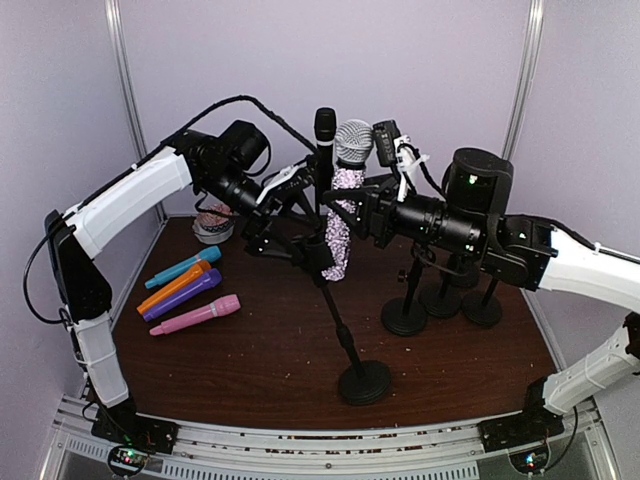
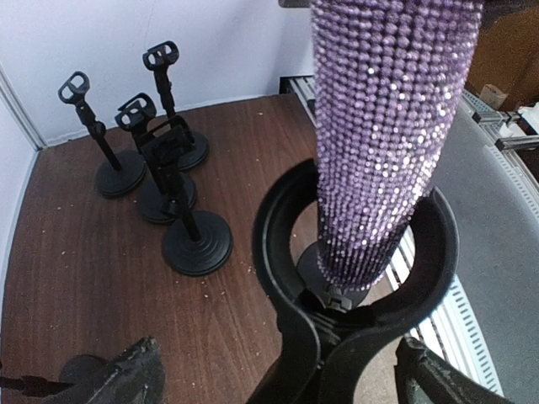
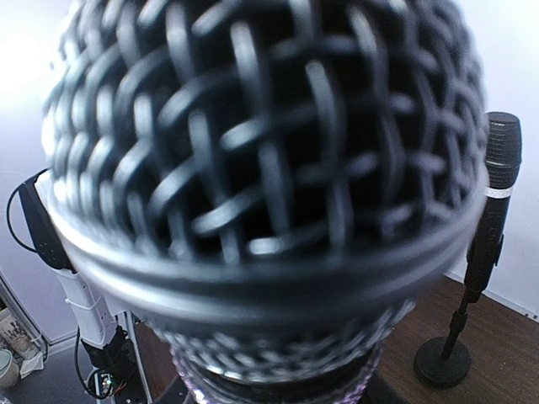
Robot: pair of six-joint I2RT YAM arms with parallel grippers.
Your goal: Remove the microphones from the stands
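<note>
A glittery pink microphone with a silver head [image 1: 338, 230] is held upright by my right gripper [image 1: 355, 208], shut on it; the head [image 3: 261, 135] fills the right wrist view. In the left wrist view the glittery body [image 2: 379, 126] hangs at the stand's black ring holder [image 2: 278, 261], its lower end inside or just in front of the ring; I cannot tell which. The stand's base [image 1: 363, 382] is on the table, its pole leaning. My left gripper [image 1: 285, 230] is at the stand's top, its fingers [image 2: 126, 374] apart on either side of the holder.
Several empty stands [image 1: 405, 315] are grouped at the right. A black microphone [image 1: 325, 140] stands upright behind. Coloured microphones [image 1: 195, 310] lie at the left, with a bowl [image 1: 213, 228] behind them. The front middle of the table [image 1: 250, 380] is clear except for the stand's base.
</note>
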